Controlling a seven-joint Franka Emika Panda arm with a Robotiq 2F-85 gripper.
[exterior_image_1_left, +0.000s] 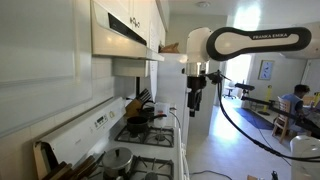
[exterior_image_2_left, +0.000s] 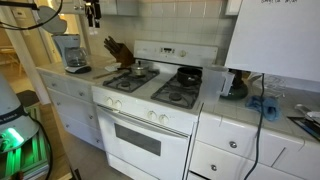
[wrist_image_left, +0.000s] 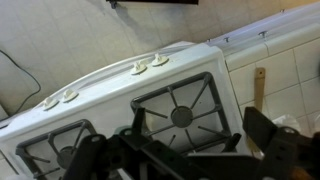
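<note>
My gripper hangs in the air beside the stove, well above its top. In the wrist view the gripper's black fingers stand wide apart, with nothing held between them. Below lie a burner grate and white knobs along the stove's front edge. On the stove sit a lidded silver pot and a dark pan. Both are outside the wrist view. From the opposite side, my gripper appears small at the upper left.
A wooden utensil lies on the tiled counter beside the stove. The coffee maker and knife block stand left of it. Cabinets and a hood overhang the stove. Open floor lies in front.
</note>
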